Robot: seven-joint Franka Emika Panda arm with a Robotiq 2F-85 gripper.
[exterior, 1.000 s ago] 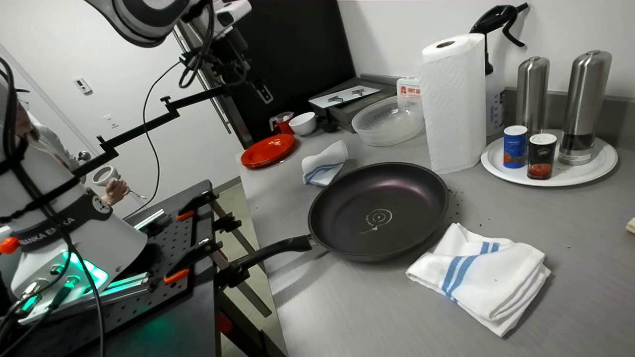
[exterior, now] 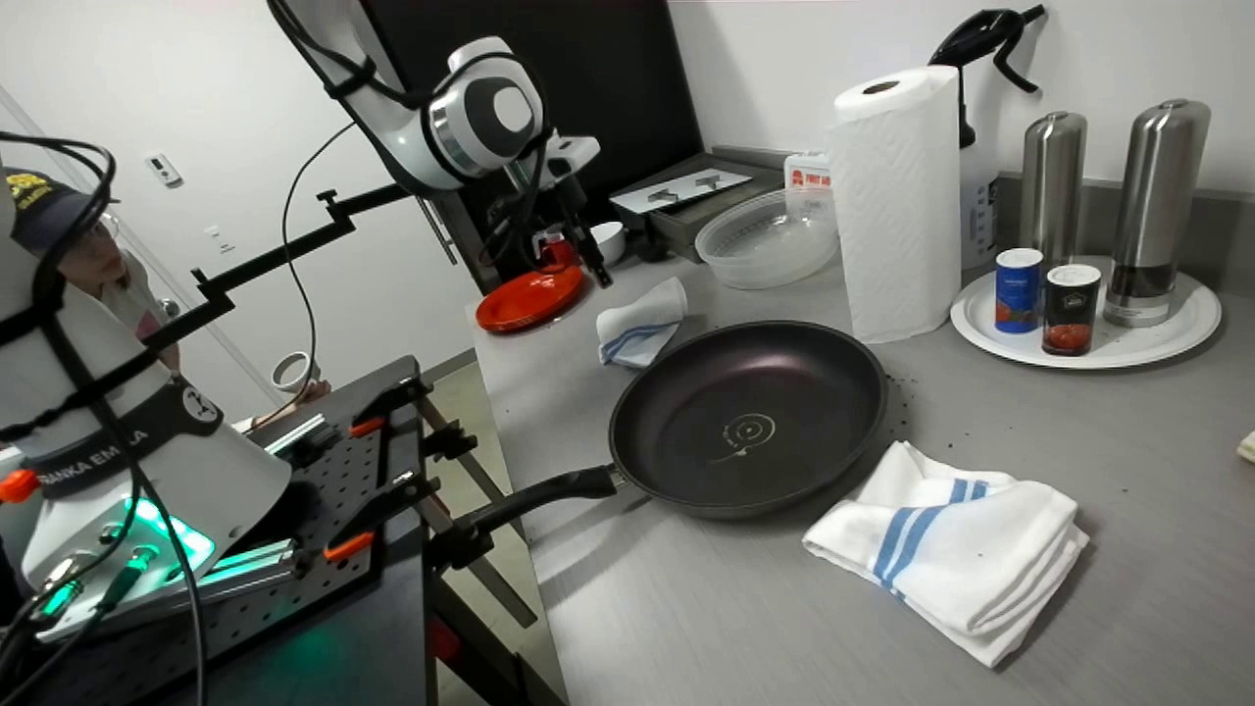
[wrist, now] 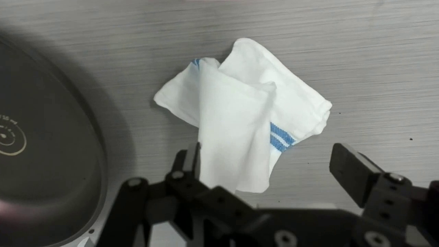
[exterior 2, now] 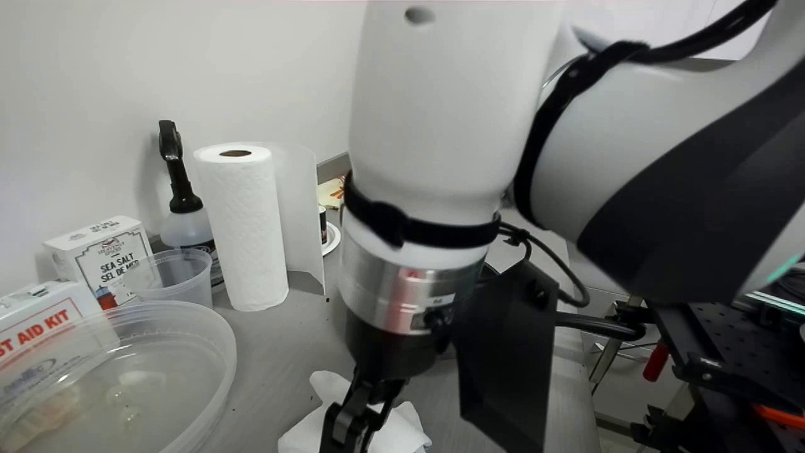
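Observation:
A small white cloth [wrist: 236, 123] with blue stripes lies loosely folded on the grey counter; exterior view 1 has the same cloth [exterior: 641, 324] just behind the pan. Over it hangs my gripper, open, its fingers [wrist: 349, 171] wide apart and nothing gripped between them. Part of the cloth appears between the fingers in the wrist view, nearer the left one. From the side, the gripper [exterior: 597, 271] is seen above the counter, close to the cloth. In exterior view 2 the arm hides much of the counter, and the cloth [exterior 2: 404, 430] shows behind the fingers.
A black frying pan [exterior: 753, 424] sits beside the cloth, its handle over the counter's edge. A folded striped towel [exterior: 953, 547] lies in front. Red plates [exterior: 529, 300], a clear plastic bowl [exterior: 771, 241] and a paper towel roll [exterior: 900, 212] stand around; the counter's front right holds the folded towel.
My arm has come down and to the right in exterior view 1, bringing the gripper near the small cloth. Cloth, pan and towel lie as before. The person at the left has shifted.

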